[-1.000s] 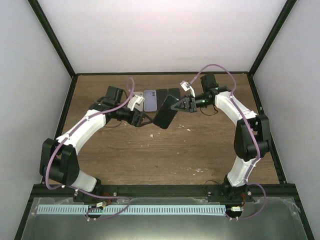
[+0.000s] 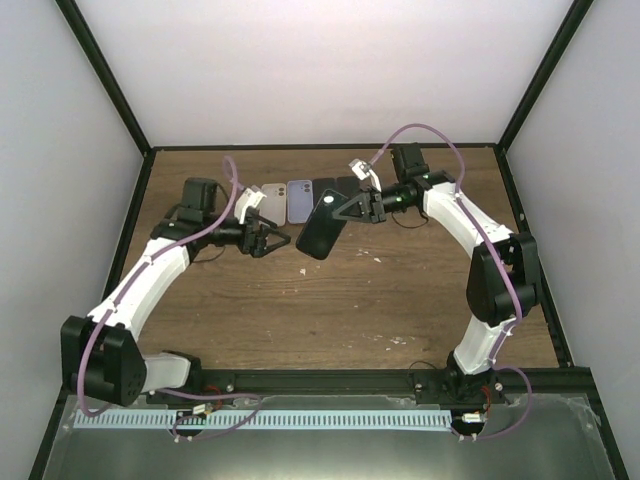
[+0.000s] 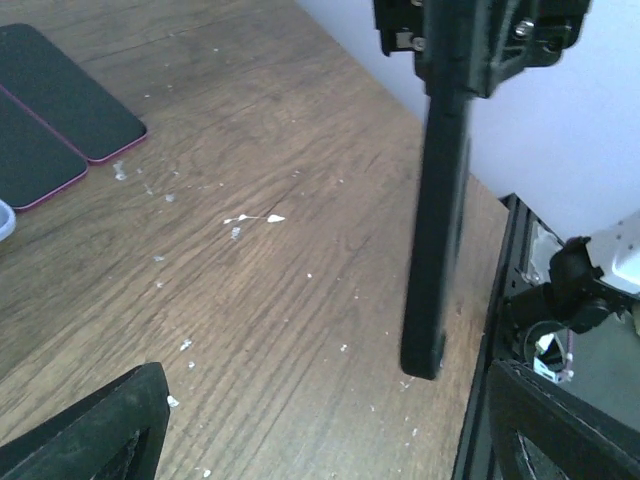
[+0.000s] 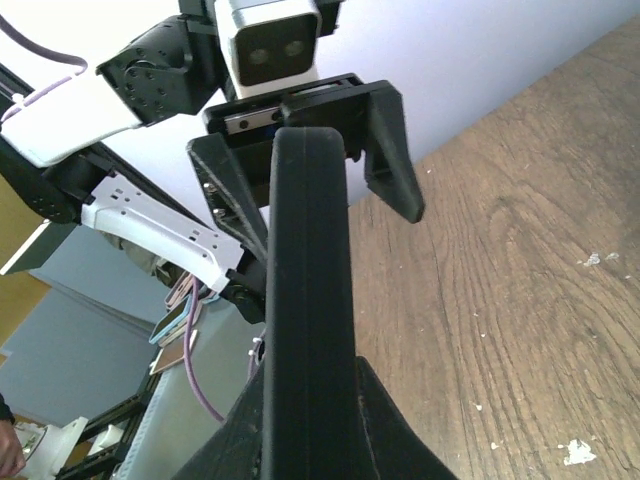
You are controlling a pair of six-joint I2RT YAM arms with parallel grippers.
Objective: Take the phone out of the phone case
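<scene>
A black phone point(image 2: 322, 228), seen with its dark flat face up and tilted in the top view, is held by my right gripper point(image 2: 345, 210), which is shut on its upper right side. Edge-on, the dark slab point(image 3: 438, 230) stands upright in the left wrist view, and its narrow edge point(image 4: 312, 300) fills the middle of the right wrist view. Whether the case is still around it cannot be made out. To its left, my left gripper point(image 2: 276, 240) is open and empty, its fingers point(image 3: 95, 425) spread and apart from the phone.
Along the back of the table lie a beige case point(image 2: 274, 204), a lavender case point(image 2: 300, 201) and dark flat pieces point(image 3: 65, 85). Bare wood point(image 2: 330, 320) fills the front and middle. A dark frame edges the table.
My left gripper was close against the phone's left edge about a second ago; it has drawn back leftward. My right gripper has shifted slightly left with the phone.
</scene>
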